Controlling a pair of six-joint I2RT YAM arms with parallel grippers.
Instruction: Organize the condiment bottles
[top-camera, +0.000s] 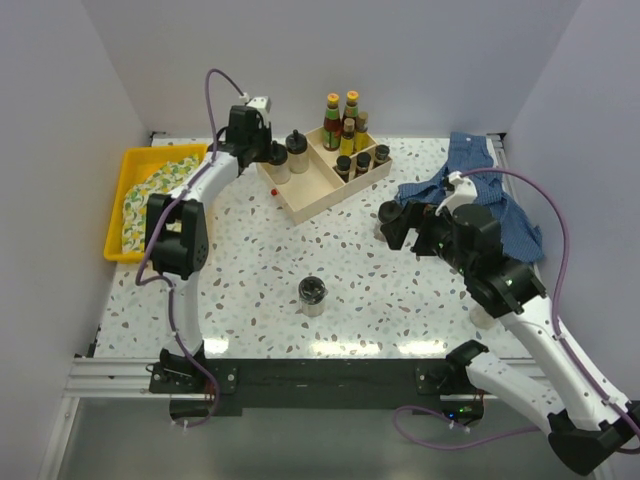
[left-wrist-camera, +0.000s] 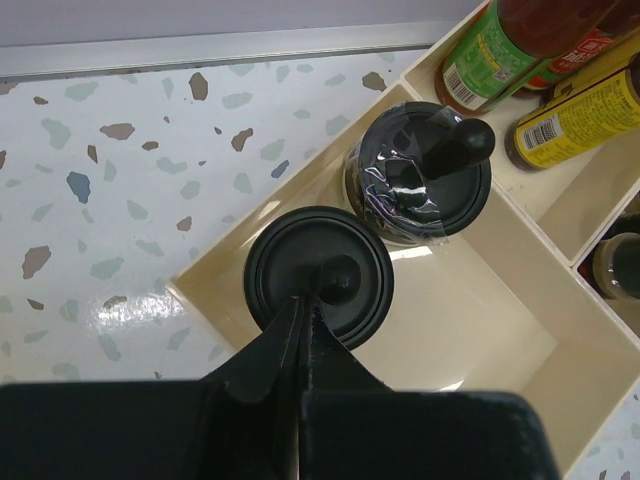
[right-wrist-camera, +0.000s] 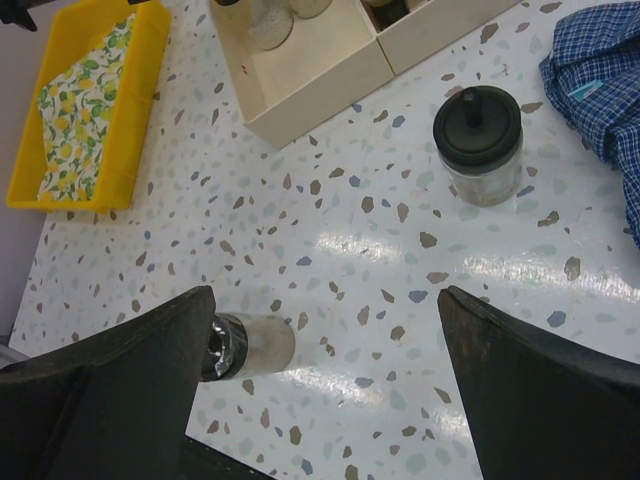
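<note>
Two black-lidded jars stand in the large compartment of the cream box (top-camera: 317, 193): the corner jar (left-wrist-camera: 318, 250) and, beside it, a jar with clear tape on its lid (left-wrist-camera: 400, 195). My left gripper is shut, its tips over the corner jar's lid near the knob; whether they touch it I cannot tell. My right gripper stands open and empty over the table. Beyond its fingers, a black-lidded jar (right-wrist-camera: 480, 150) is upright on the table. Another jar (right-wrist-camera: 262, 345), partly behind the left finger (right-wrist-camera: 165, 360), stands nearer the front.
Sauce bottles (top-camera: 332, 123) and small dark-capped jars (top-camera: 362, 163) fill the box's other compartments. A yellow bin (top-camera: 118, 205) with patterned cloth lies left, a blue cloth (top-camera: 470, 160) right. The table's middle is clear around the front jar.
</note>
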